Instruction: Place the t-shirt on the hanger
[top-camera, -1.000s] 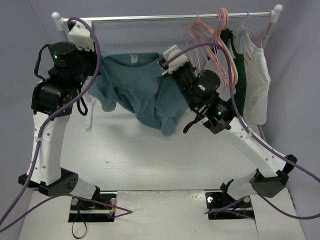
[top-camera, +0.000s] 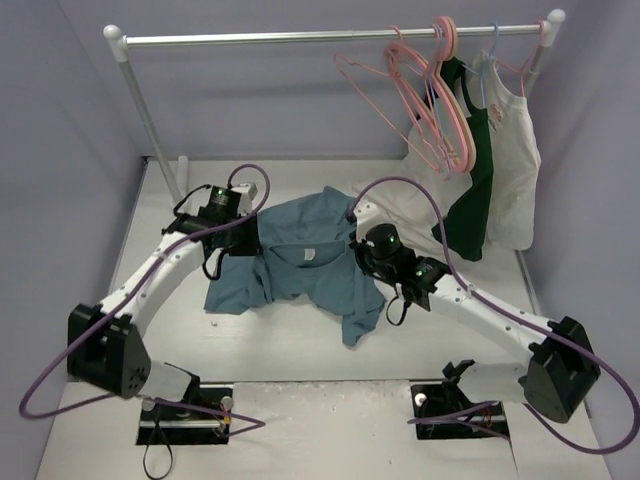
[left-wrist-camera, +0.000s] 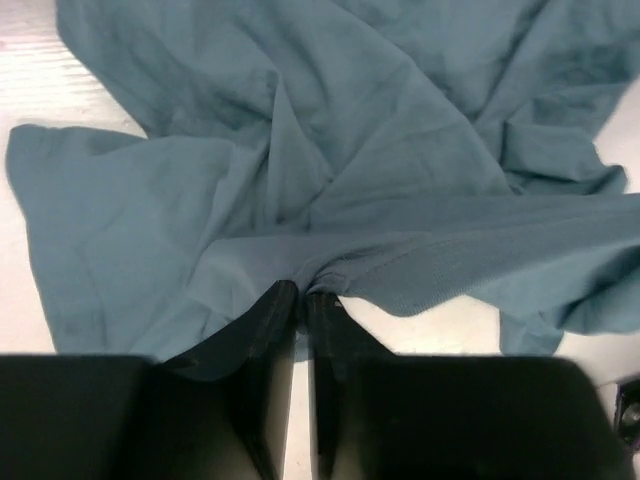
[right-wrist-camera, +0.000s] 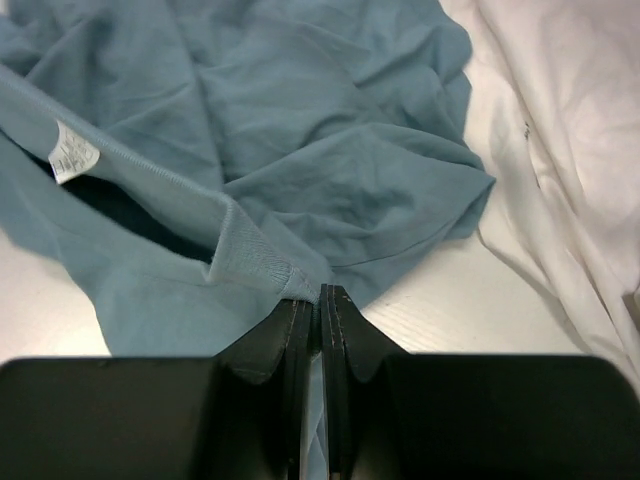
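Note:
A slate-blue T-shirt (top-camera: 310, 280) lies spread on the white table, its collar and white label (right-wrist-camera: 72, 152) stretched between my grippers. My left gripper (top-camera: 250, 240) is at the shirt's left side; in the left wrist view its fingers (left-wrist-camera: 265, 340) are close together on the collar fabric. My right gripper (top-camera: 356, 238) is shut on the collar at the right, as the right wrist view shows. Pink hangers (top-camera: 420, 100) hang bunched on the right half of the rail (top-camera: 240, 38).
White and green garments (top-camera: 508, 170) hang at the right of the rail, white fabric reaching the table beside the shirt. The rail's left half is empty. The table's front is clear.
Both grippers have come down from near rail height, moving rightward, the left one further. The shirt has gone from hanging between them to lying on the table.

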